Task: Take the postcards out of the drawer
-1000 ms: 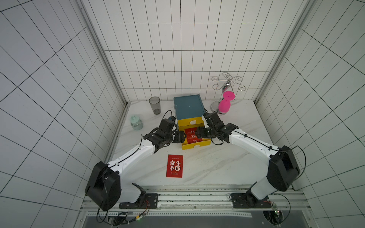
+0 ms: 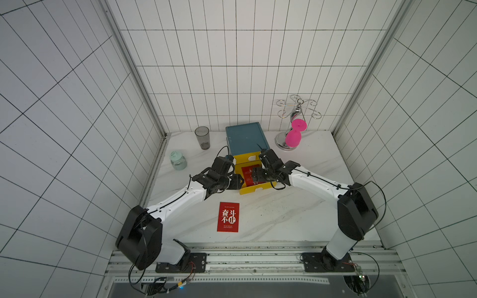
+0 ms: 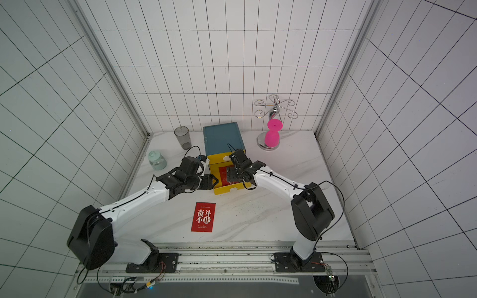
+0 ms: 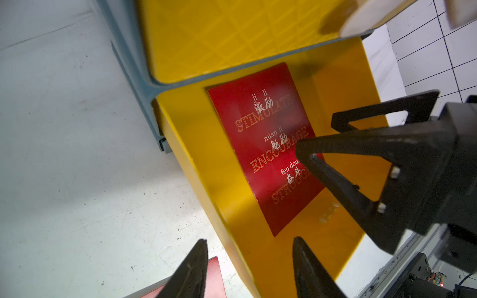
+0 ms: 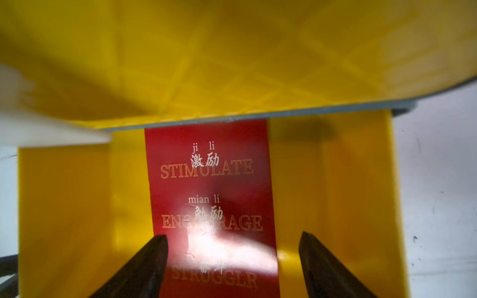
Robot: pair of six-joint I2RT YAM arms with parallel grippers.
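A yellow drawer (image 4: pixel 221 213) stands pulled out of a blue-grey cabinet (image 2: pixel 247 138). Flat on its floor lies a red postcard (image 5: pixel 211 171) with white lettering. Another red postcard (image 2: pixel 228 217) rests on the table in front. My left gripper hangs by the drawer's left front side, fingers apart and empty. Over the drawer, my right gripper is open, its fingertips on either side of the postcard's lower part in the right wrist view; I cannot tell whether they touch it. From the left wrist view, the right gripper's dark fingers (image 4: pixel 347 144) cover part of that card.
A grey glass (image 2: pixel 202 138) and a mint-green jar (image 2: pixel 178 160) stand at the back left. A metal stand with one pink glass (image 2: pixel 293 138) is at the back right. The table's front right is clear.
My right gripper has moved left and inward over the drawer; my left gripper has shifted slightly right and forward. The cabinet with its drawer has turned a little.
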